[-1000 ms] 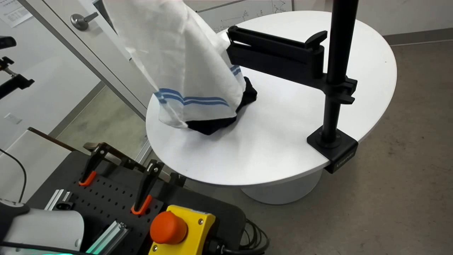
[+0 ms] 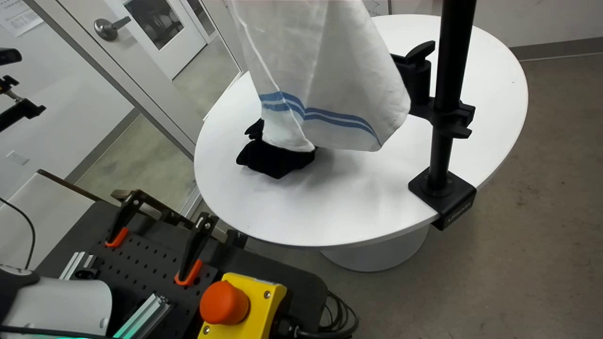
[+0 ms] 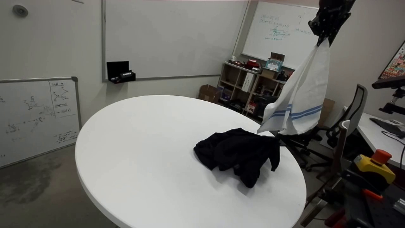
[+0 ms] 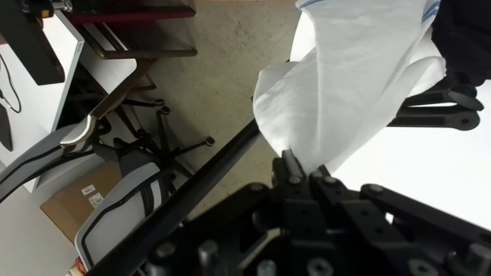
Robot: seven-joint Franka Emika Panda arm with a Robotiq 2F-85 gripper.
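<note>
A white towel with blue stripes (image 3: 303, 87) hangs from my gripper (image 3: 323, 41), gathered at its upper end between the fingers. In the wrist view the cloth (image 4: 350, 87) comes straight out of the closed fingertips (image 4: 294, 165). Below it, a crumpled black cloth (image 3: 239, 152) lies on the round white table (image 3: 152, 152). In exterior view 1 the towel (image 2: 322, 73) covers part of the black cloth (image 2: 274, 158), and the gripper is out of frame above.
A black pole (image 2: 449, 84) is clamped to the table's edge, its side arm partly behind the towel. A yellow box with a red button (image 2: 243, 308) sits on the dark cart. Much of the white tabletop is bare.
In exterior view 1 the hanging towel has swung to the right, across the pole's side arm. More of the black cloth's left side shows now. The black cloth stays on the table.
</note>
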